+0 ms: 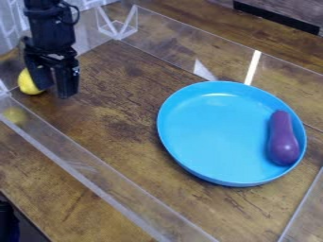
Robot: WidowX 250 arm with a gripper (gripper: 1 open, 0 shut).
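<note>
The black gripper [52, 79] hangs at the upper left over the wooden surface, fingers pointing down and apart. A yellow object [28, 81] lies just left of it and partly behind it; whether they touch is not clear. A large blue plate [209, 128] fills the right middle, with a purple eggplant-like object [282, 139] lying on its right side.
Clear plastic walls run along the left, the back and diagonally across the front of the wooden surface [120, 161]. The middle between the gripper and the plate is bare, as is much of the back right.
</note>
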